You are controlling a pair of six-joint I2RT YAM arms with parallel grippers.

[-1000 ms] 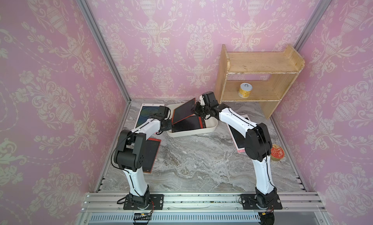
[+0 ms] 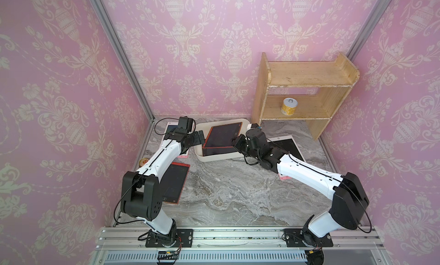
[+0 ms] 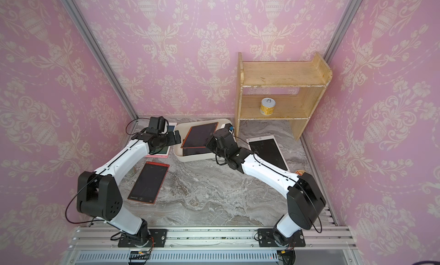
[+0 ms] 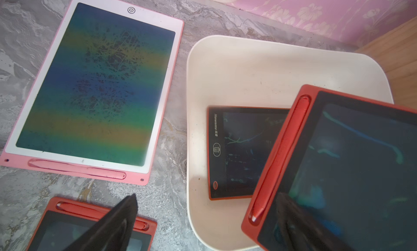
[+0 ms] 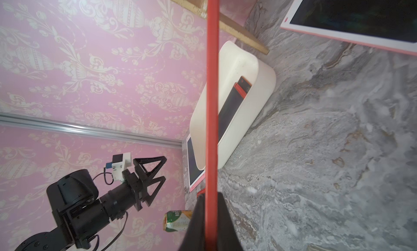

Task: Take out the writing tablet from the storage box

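A dark writing tablet with a red frame (image 4: pixel 360 164) is held by my right gripper, which is shut on its edge. In the left wrist view this tablet hangs tilted over the right part of the white storage box (image 4: pixel 197 133). Beneath it, a second red-edged tablet (image 4: pixel 243 142) lies flat inside the box, partly covered. My left gripper stands open at the box's left side, nothing between its fingers. From the right wrist the held tablet shows edge-on as a red strip.
A pink-and-white tablet (image 4: pixel 95 90) and a red tablet (image 3: pixel 149 182) lie left of the box. Another white tablet (image 3: pixel 268 152) lies to the right. A wooden shelf (image 2: pixel 265 91) with a yellow can (image 2: pixel 289 106) stands at the back right. The front middle of the table is clear.
My right gripper has come forward and turned, bringing the held tablet rightward and toward the front of the box. My left arm has risen at the box's left side.
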